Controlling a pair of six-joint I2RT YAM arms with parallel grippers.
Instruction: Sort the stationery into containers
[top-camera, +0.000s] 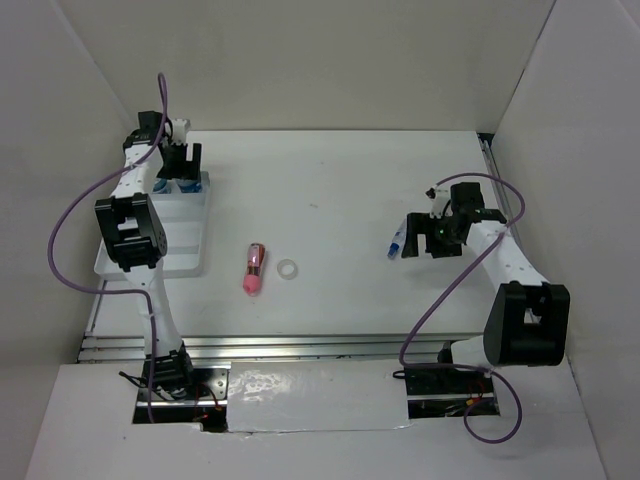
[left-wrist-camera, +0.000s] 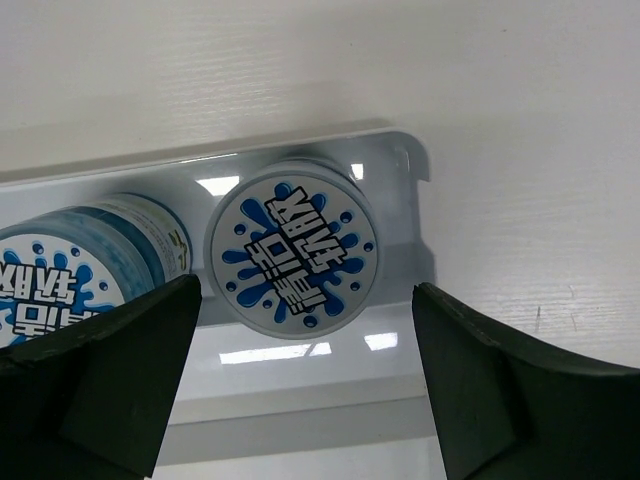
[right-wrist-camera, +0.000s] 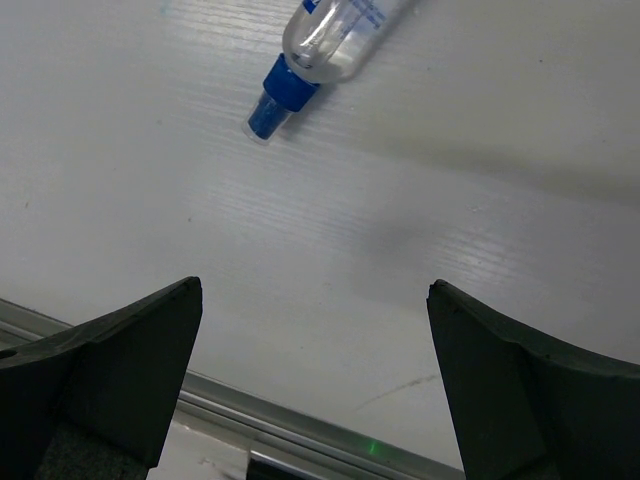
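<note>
Two round tubs with blue-splash white lids stand in the far compartment of the white divided tray (top-camera: 187, 238). In the left wrist view the right tub (left-wrist-camera: 293, 255) is upright beside the tray's end wall, with the left tub (left-wrist-camera: 70, 270) to its left. My left gripper is open above the right tub, a finger to each side and clear of its lid. A clear spray bottle with a blue collar (right-wrist-camera: 290, 85) lies on the table. Near it my right gripper is open and empty. A pink-and-dark item (top-camera: 254, 269) lies mid-table.
A pale tape ring (top-camera: 288, 269) lies right of the pink item. The tray's nearer compartments look empty from above. The table's back middle is clear. A metal rail (top-camera: 300, 346) runs along the front edge.
</note>
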